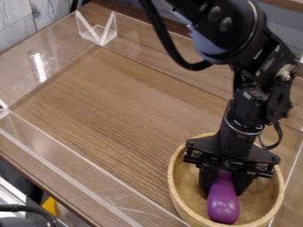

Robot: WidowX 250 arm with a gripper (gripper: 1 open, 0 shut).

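Observation:
My gripper [225, 173] is lowered into a wooden bowl [190, 191] at the bottom right, its fingers shut around a purple eggplant-like object [222, 199]. The object's lower end rests inside the bowl; its upper part is hidden between the fingers.
The wide wooden surface [106, 106] to the left of the bowl is clear. A small clear V-shaped holder [97, 28] stands at the back left. Clear panels line the left edge.

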